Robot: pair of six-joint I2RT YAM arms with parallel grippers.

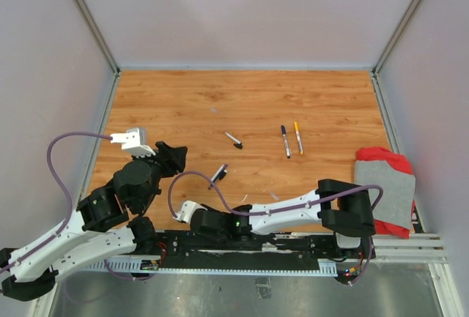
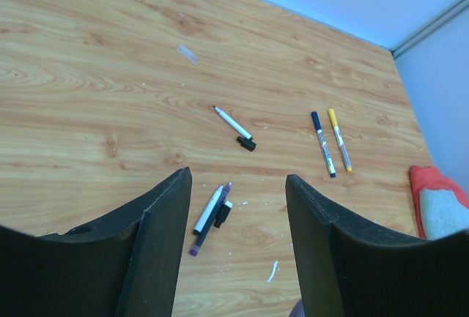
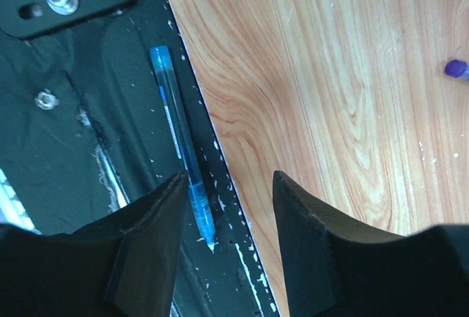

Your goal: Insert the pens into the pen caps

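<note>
My left gripper is open above the table, nothing between its fingers. Below it in the left wrist view lie a white pen [image 2: 208, 210], a dark purple-ended pen [image 2: 205, 233] against it, and a loose black cap [image 2: 224, 211]. Farther off, another white pen [image 2: 232, 122] has a black cap [image 2: 246, 143] by its end. A dark-ended pen [image 2: 323, 143] and a yellow-ended pen [image 2: 340, 140] lie at the right. Open and empty, my right gripper hovers over the table's front edge; a blue pen-like stick [image 3: 179, 135] lies below in the black strip.
The black strip [image 3: 73, 141] along the front edge holds bolts and debris. A red and grey cloth [image 1: 385, 185] lies at the right. Clear scraps [image 2: 187, 53] are on the wood. The back of the table is free.
</note>
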